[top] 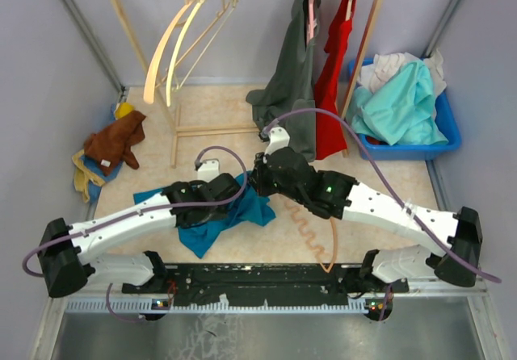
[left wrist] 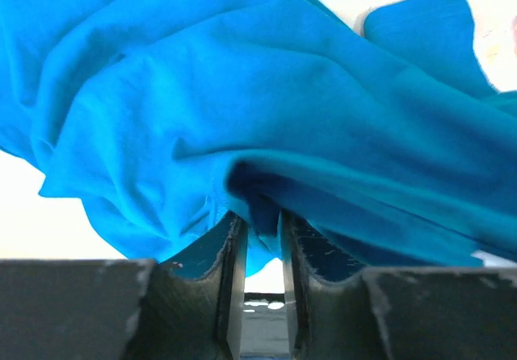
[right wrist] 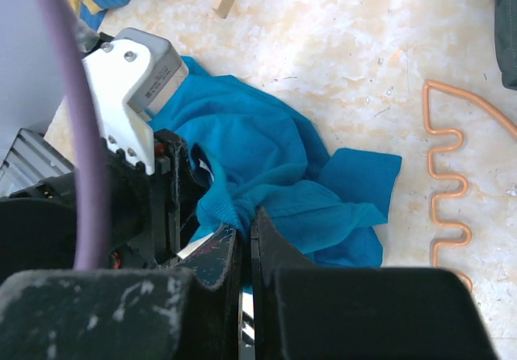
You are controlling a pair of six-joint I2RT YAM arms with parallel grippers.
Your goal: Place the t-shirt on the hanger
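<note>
A teal t-shirt (top: 200, 239) lies rumpled on the floor below both arms. In the right wrist view, my right gripper is shut on a bunched fold of the shirt (right wrist: 242, 130), drawn up to its fingertips. My left gripper is at another part of the same shirt (left wrist: 266, 94); a narrow gap shows between its fingers, with a fold of cloth at the tips. Pale wooden hangers (top: 157, 61) hang from the rail at the upper left. The arms hide part of the shirt in the top view.
An orange wavy hanger-like piece (right wrist: 451, 186) lies on the floor right of the shirt. Grey (top: 291, 69) and red (top: 333, 77) garments hang from the rail. A blue bin of clothes (top: 440, 146) stands right; a brown clothes pile (top: 117, 138) lies left.
</note>
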